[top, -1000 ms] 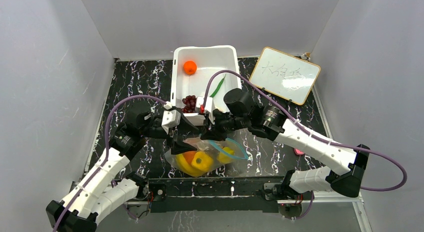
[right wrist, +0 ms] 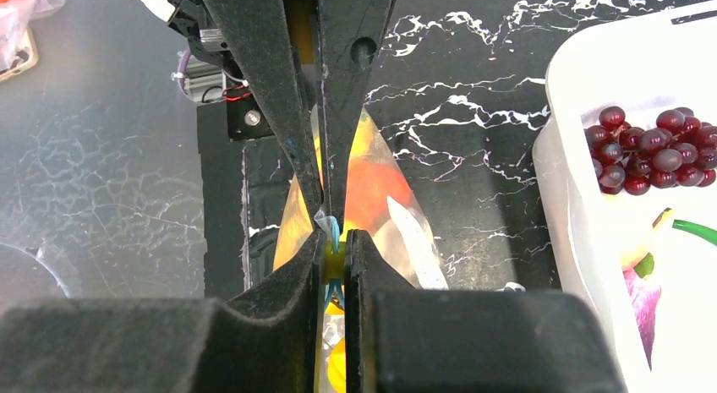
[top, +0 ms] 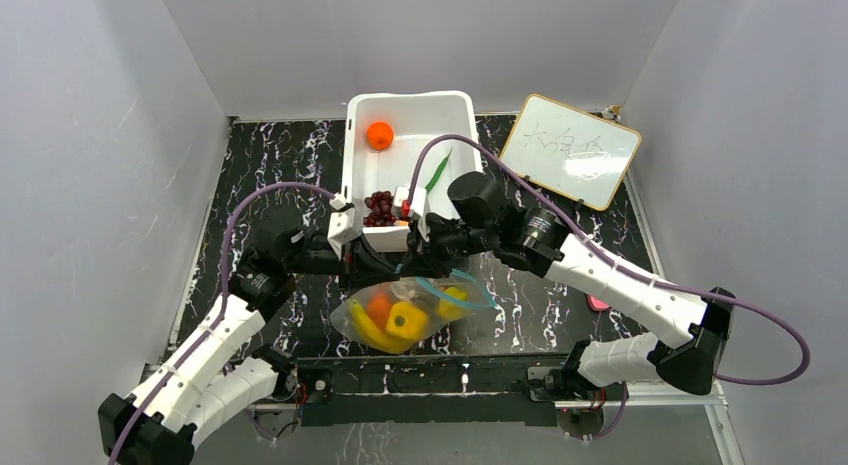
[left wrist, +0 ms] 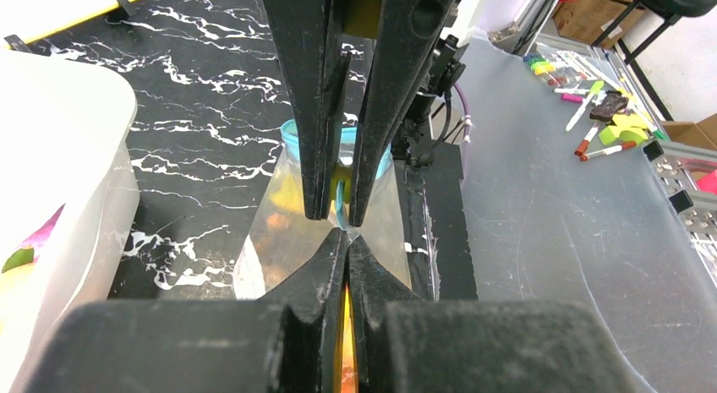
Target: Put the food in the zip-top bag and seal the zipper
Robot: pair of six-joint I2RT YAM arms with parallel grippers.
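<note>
The clear zip top bag (top: 366, 324) lies at the front of the counter, with a yellow bell pepper (top: 407, 322), a banana (top: 372, 333) and an orange item (top: 380, 307) inside. Its blue zip strip (top: 479, 292) is visible on the right. My right gripper is shut on the bag's zip edge, the blue strip showing between its fingers. Facing it closely, my left gripper is shut at the same edge; plastic meets its tips, but whether any is pinched cannot be told.
Behind the grippers stands a white bin (top: 410, 101) holding an orange (top: 379, 135), grapes (top: 379, 209) and a green pepper (top: 437, 172). A whiteboard (top: 570, 150) leans at the back right. Bare counter lies right of the bag.
My left gripper was open beside the right one a second ago and has shut near the zip edge. It moved slightly right. The right arm stayed nearly still.
</note>
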